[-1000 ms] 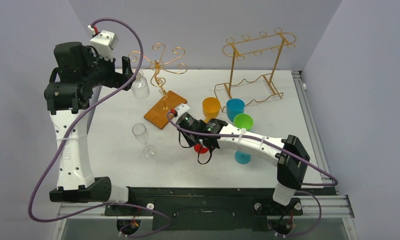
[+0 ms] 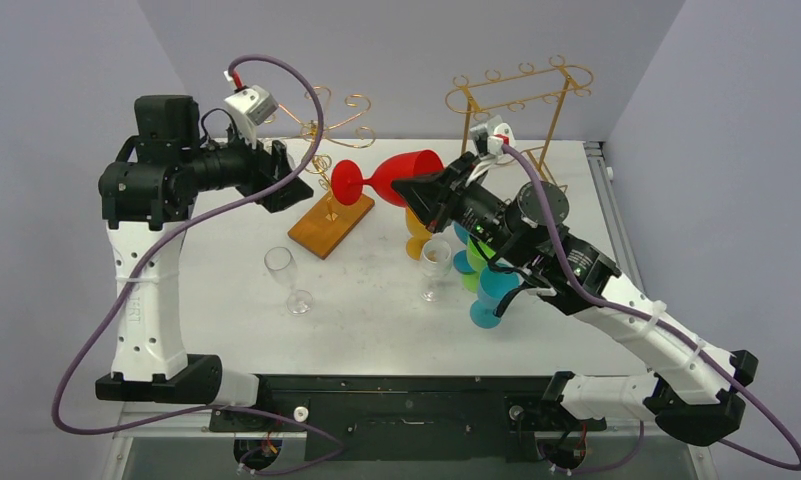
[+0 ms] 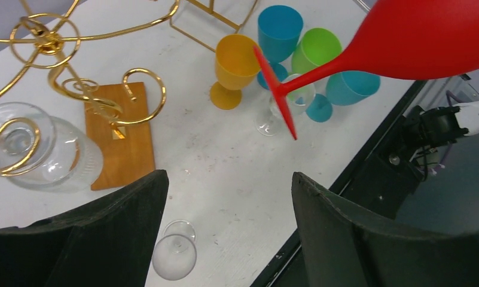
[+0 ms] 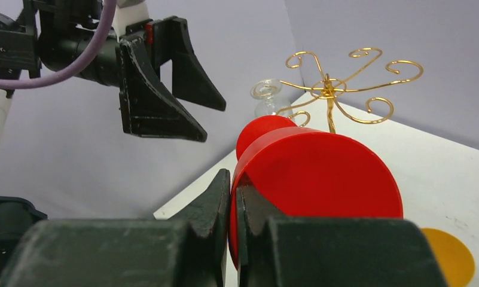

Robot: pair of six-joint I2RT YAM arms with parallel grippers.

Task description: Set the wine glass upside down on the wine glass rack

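Observation:
A red wine glass (image 2: 408, 170) hangs well above the table, lying on its side with its foot pointing left. My right gripper is shut on the rim of its bowl. To the left, my left gripper stands open with nothing between its fingers, facing the red glass. A gold rack (image 2: 318, 130) with curled arms rises from a wooden base (image 2: 321, 238) between the two arms. One clear glass (image 3: 63, 161) hangs upside down from a curl of that rack, partly hidden in the top view behind the left gripper.
Another gold rack (image 2: 561, 90) stands at the back right. A clear glass (image 2: 281, 268) is on the table at front left. Orange (image 3: 237, 60), green (image 3: 316, 46), blue and clear glasses cluster right of centre. The front middle of the table is clear.
The right gripper has lifted the red glass from the table and tipped it sideways, foot to the left. The left gripper has moved a little right and downward in the top view.

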